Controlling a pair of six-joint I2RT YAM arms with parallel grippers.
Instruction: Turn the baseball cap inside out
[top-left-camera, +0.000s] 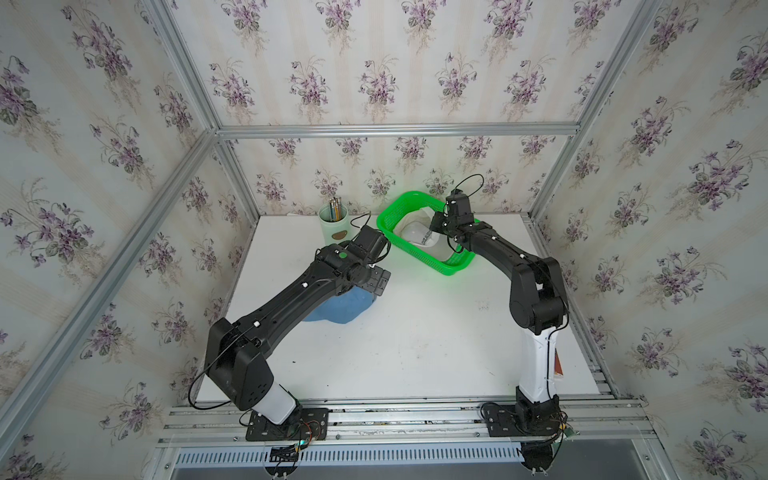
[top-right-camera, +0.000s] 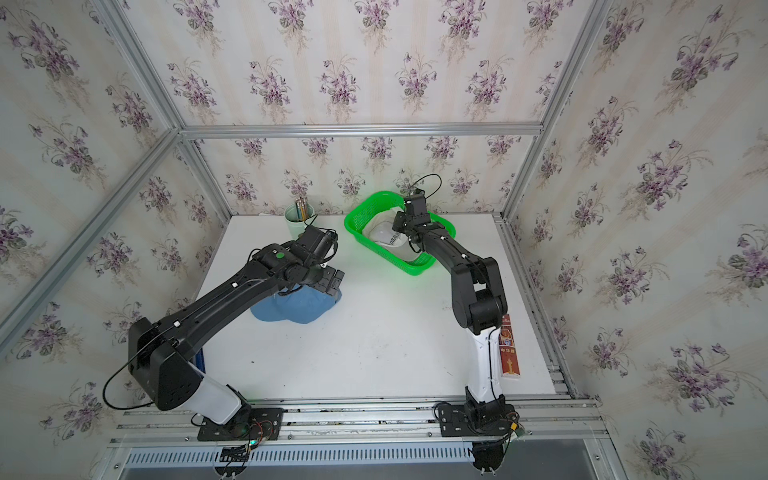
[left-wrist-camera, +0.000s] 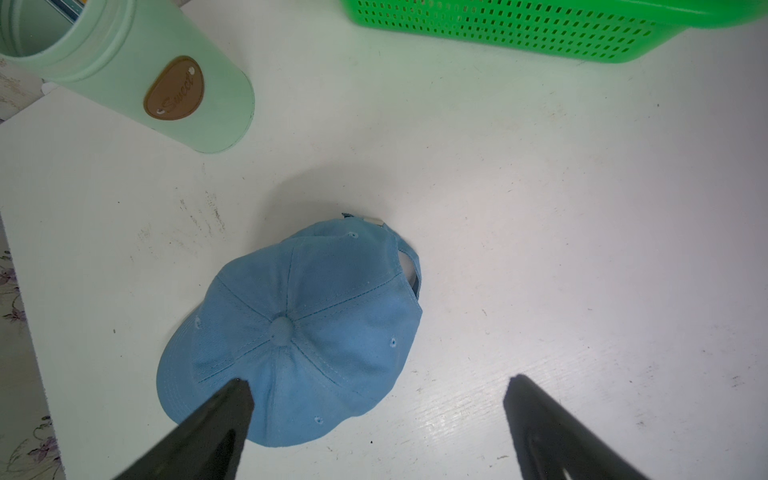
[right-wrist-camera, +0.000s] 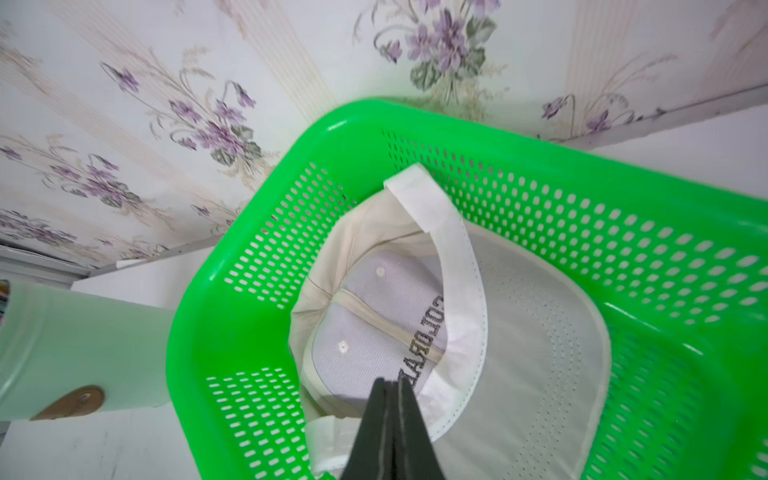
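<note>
A blue baseball cap (left-wrist-camera: 312, 328) lies on the white table beneath my left gripper, whose fingers are spread with nothing between them. In the right wrist view, my right gripper is shut over the green basket (right-wrist-camera: 200, 336), with nothing visible between its fingers. Inside that basket lies a pale cream and grey fabric item (right-wrist-camera: 376, 312) with dark lettering, perhaps another cap; whether the fingertips touch it I cannot tell.
A mint cup (left-wrist-camera: 200, 112) with sticks stands at the back left, beside the basket. The middle and front of the table (top-left-camera: 424, 344) are clear. A red printed strip (top-right-camera: 509, 352) lies at the right edge.
</note>
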